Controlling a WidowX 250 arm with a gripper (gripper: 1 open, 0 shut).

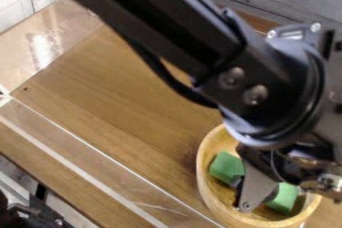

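Observation:
A round wooden bowl (214,179) sits at the lower right with one long green block in it, one end at its left and the other end at its right, its middle hidden by my gripper. My gripper (271,184) reaches down into the bowl over the middle of the one green block, open, its dark fingers partly hidden by the wrist and arm above.
A bare wooden tabletop (114,102) fills the middle and left, with a clear strip along its front edge. White panelled walls stand behind. Black cables or parts lie at the lower left corner.

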